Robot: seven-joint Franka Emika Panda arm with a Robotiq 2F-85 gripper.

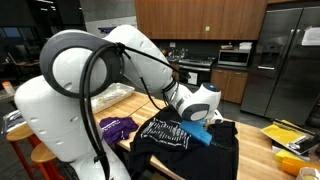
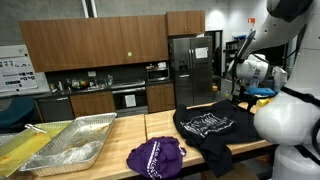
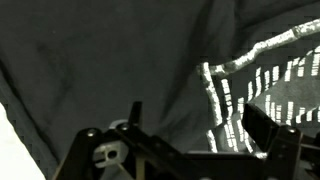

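A black cloth [image 1: 170,147] with white line markings lies spread over the wooden table. Exterior view 2 shows the same cloth [image 2: 205,124] with raised folds at its far edge. In the wrist view, the dark cloth [image 3: 95,60] fills most of the picture, its white printed stripes at the right. My gripper is open above it, with dark fingers [image 3: 76,158] wide apart and no object visible between them. In exterior view 1 the arm's blue-banded wrist [image 1: 195,131] hangs over the cloth's middle; the fingertips are hard to make out there.
A purple cloth [image 2: 157,158] is bunched on the table, with a foil tray [image 2: 72,143] farther left. Yellow items [image 1: 288,136] lie at the table's right. Bare wood [image 1: 255,150] shows beside the black cloth.
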